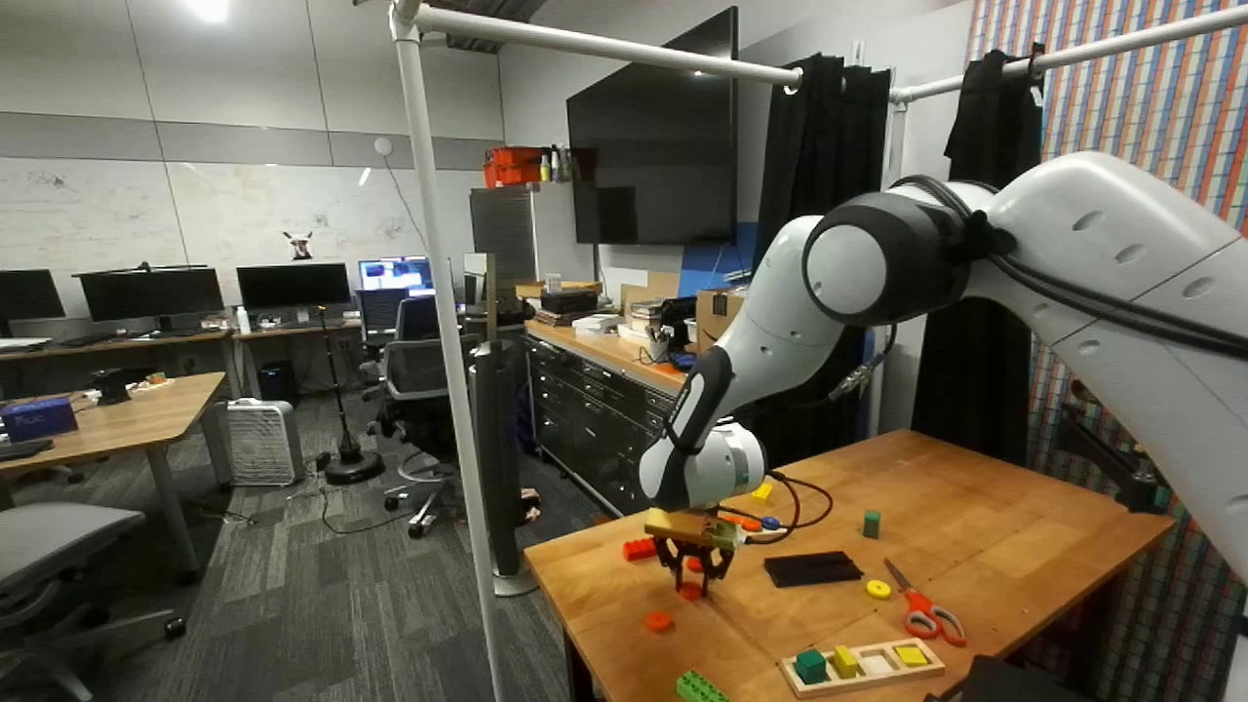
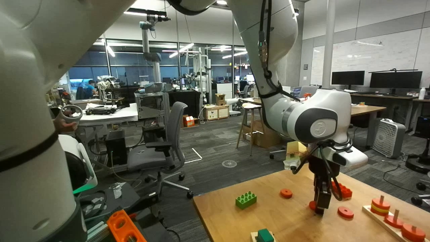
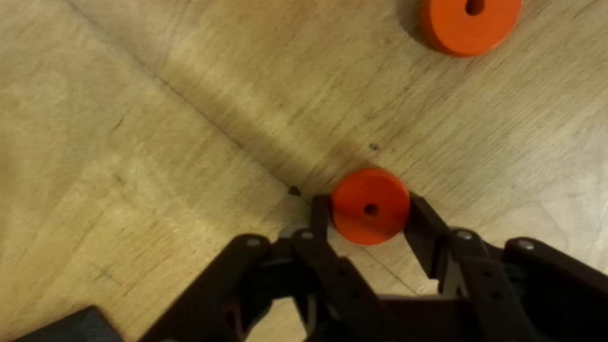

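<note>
A small orange-red disc [image 3: 370, 219] with a centre hole lies flat on the wooden table. My gripper is closed in around it, and its black fingers [image 3: 425, 225] appear to touch the disc on opposite sides. In exterior view 1 the gripper [image 1: 691, 586] points straight down, its tips at table height by the disc [image 1: 690, 592]. From the other side, in exterior view 2, the gripper [image 2: 319, 211] partly covers that disc [image 2: 312, 205].
Another loose orange-red disc [image 2: 286, 193] and a third disc [image 2: 345, 212] lie nearby. Also around are a red brick [image 2: 342, 190], a green brick [image 2: 246, 200], a peg board with rings [image 2: 397, 229], a black tray [image 1: 812, 568], scissors [image 1: 930, 614] and a block tray [image 1: 877, 667].
</note>
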